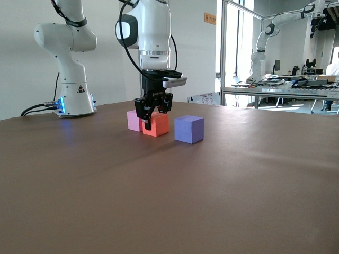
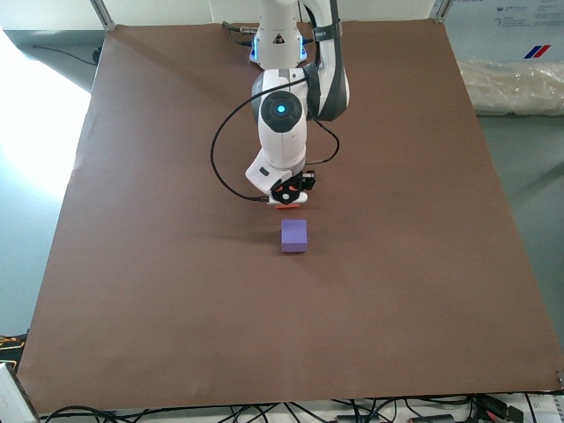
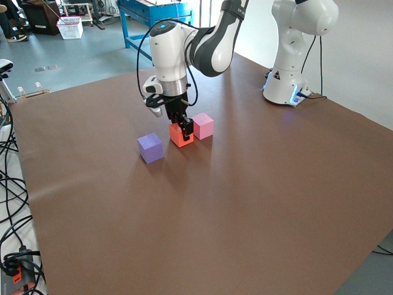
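Observation:
A red cube [image 1: 155, 127] sits on the brown table with my black gripper [image 1: 148, 119] lowered onto it, its fingers at the cube's top and near face; whether they are closed on it is unclear. In the right view my gripper [image 3: 184, 132] covers part of the red cube [image 3: 177, 136]. In the left view only a red sliver shows under the wrist. A pink cube [image 1: 134, 120] stands just behind the red one, also seen as the pink cube [image 3: 203, 125] in the right view. A purple cube [image 2: 294, 235] stands apart, in front of the red one.
The brown table [image 2: 291, 326] is clear around the three cubes, with wide free room in front and to both sides. The arm's white base [image 1: 77, 100] stands at the back. Cables run along the table's outer edge.

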